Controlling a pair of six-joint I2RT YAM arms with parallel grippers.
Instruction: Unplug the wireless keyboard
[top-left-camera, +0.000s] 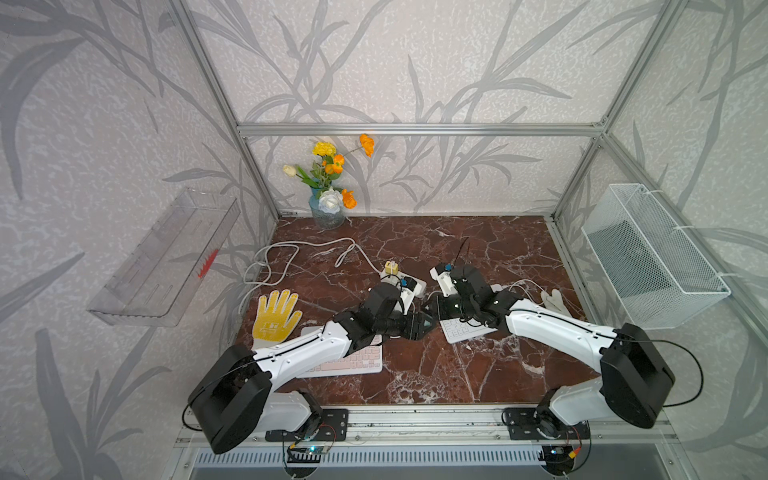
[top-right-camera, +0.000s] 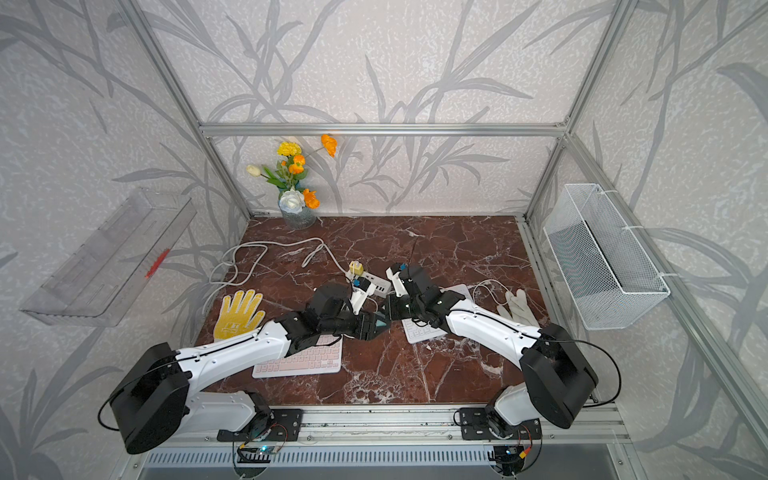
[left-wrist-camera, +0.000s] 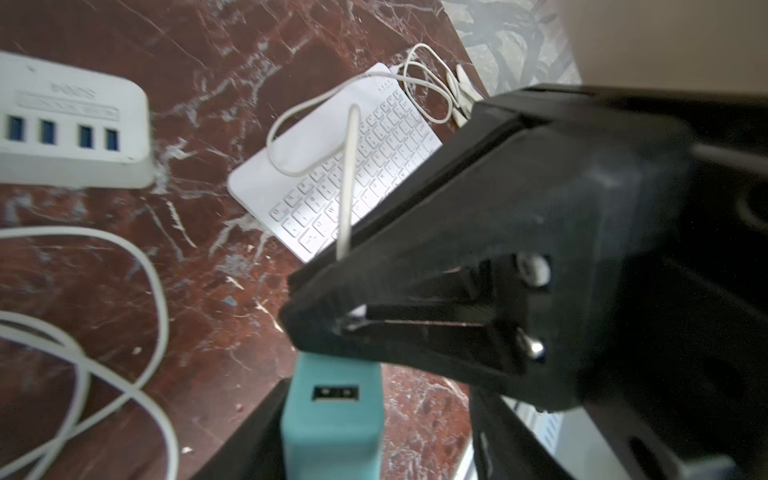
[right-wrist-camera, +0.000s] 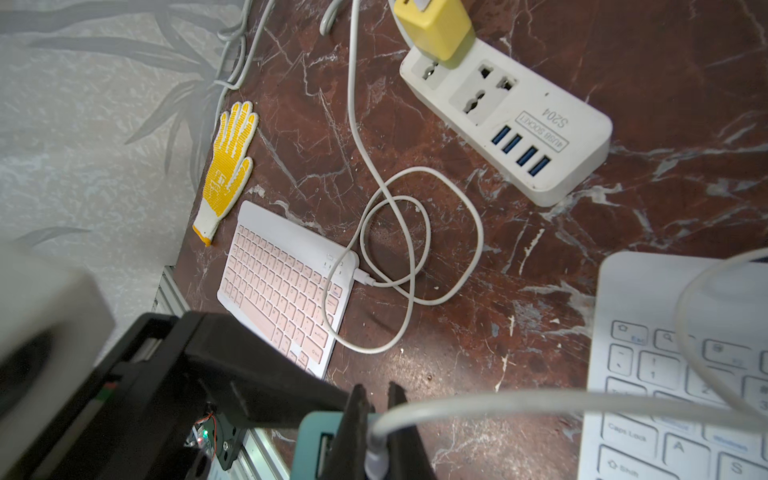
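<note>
My right gripper (top-left-camera: 439, 305) is shut on a white cable's plug (right-wrist-camera: 376, 452) beside a teal charger (left-wrist-camera: 332, 420), both raised over the table's middle. My left gripper (top-left-camera: 417, 321) is around the teal charger, its exact finger state hard to see in the blurred wrist view. A white keyboard (right-wrist-camera: 664, 360) lies under the right arm, with a cable (right-wrist-camera: 696, 328) over it. A pink keyboard (right-wrist-camera: 276, 292) lies at left, with a cable plugged into it.
A white power strip (right-wrist-camera: 504, 120) with a yellow adapter (right-wrist-camera: 432, 24) sits behind the grippers. A yellow glove (top-left-camera: 274, 320) lies left, white gloves right, a flower vase (top-left-camera: 326, 212) at back left. The back of the table is mostly clear.
</note>
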